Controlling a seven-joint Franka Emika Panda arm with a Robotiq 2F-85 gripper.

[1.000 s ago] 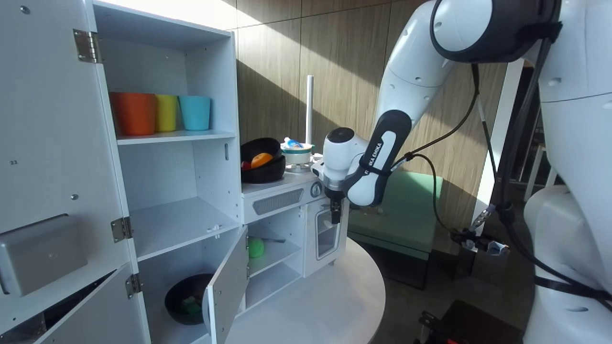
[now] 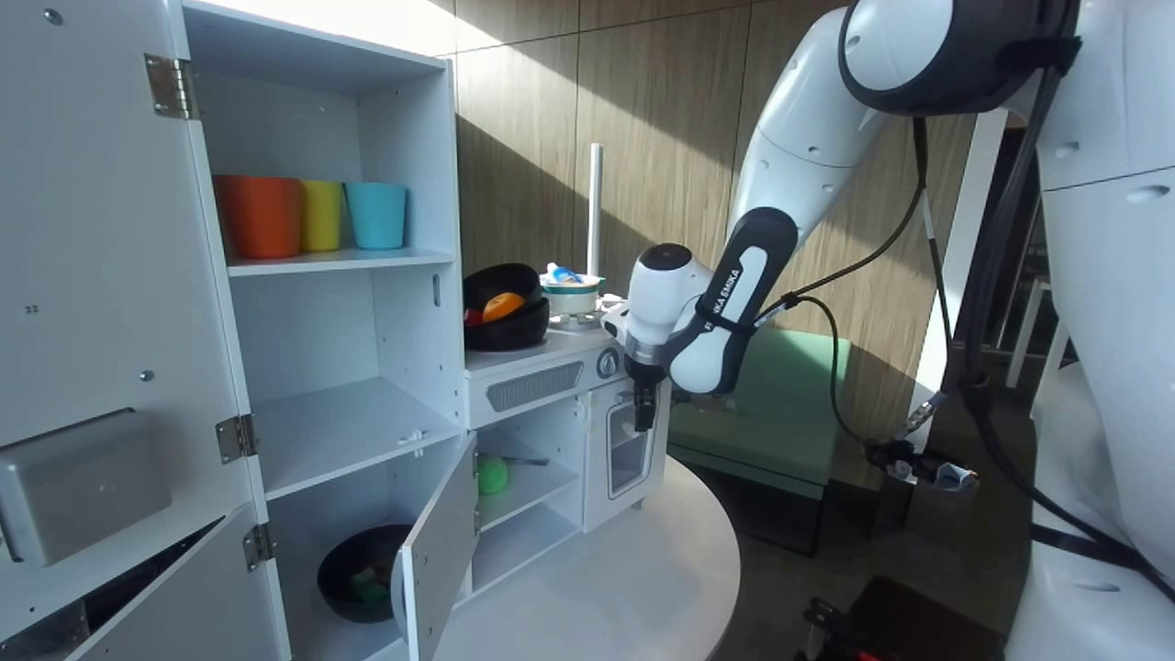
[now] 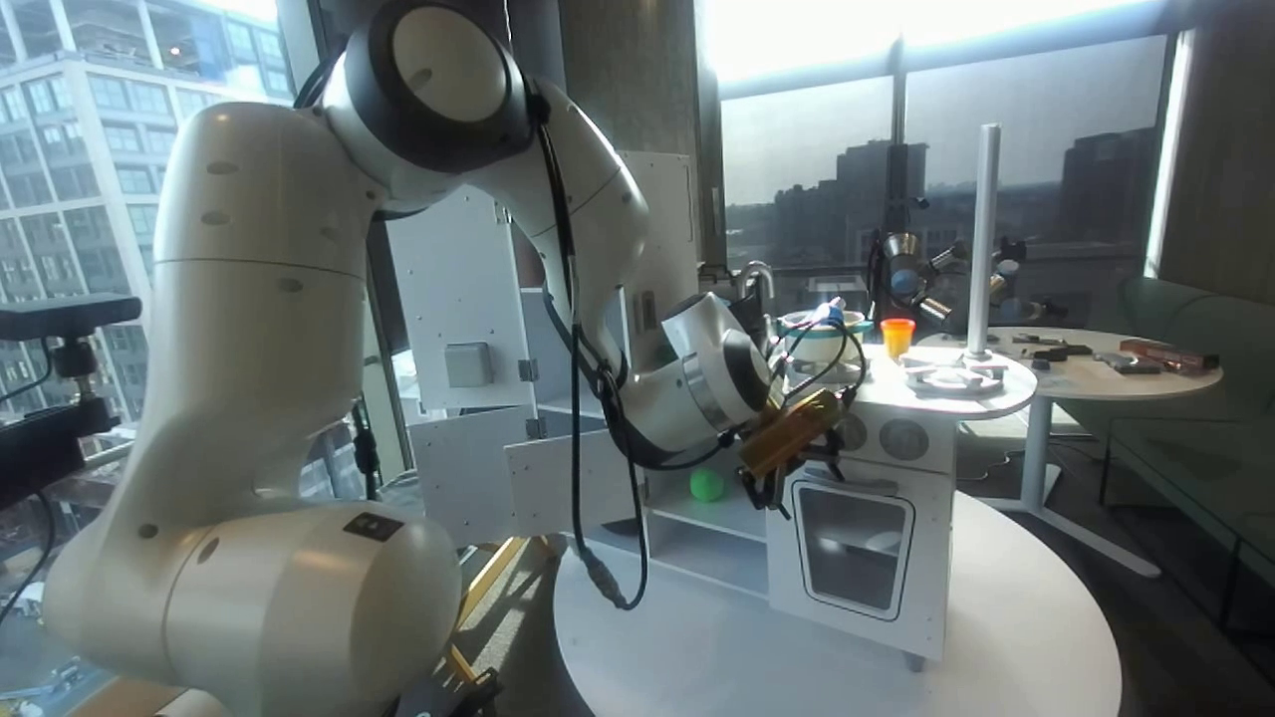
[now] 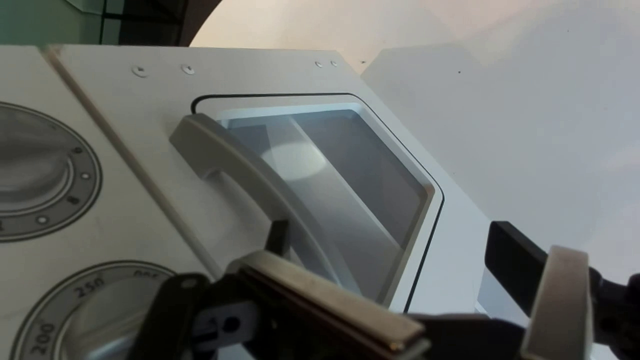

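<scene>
The toy oven's door [image 2: 629,446] is closed flat against the stove front, its dark window facing out. Across the wrist view runs the curved grey door handle [image 4: 255,171], slanting down toward my fingers. My gripper stands open at the oven front, one black fingertip [image 4: 277,239] overlapping the handle's edge and the other [image 4: 510,258] well off to the right. Whether the near finger touches the handle cannot be told. From the side, the gripper [image 2: 645,417] points downward just in front of the upper part of the door.
Two round knobs [image 4: 36,168] sit beside the oven door. Black bowls [image 2: 507,319] and a white pot [image 2: 572,296] stand on the stove top. Left of the oven, a cabinet door [image 2: 441,551] hangs open; a green ball [image 2: 492,475] rests on a shelf. The white tabletop [image 2: 617,584] in front is clear.
In exterior view 1, the forearm and wrist have shifted slightly to the right. The oven door looks the same, still closed.
</scene>
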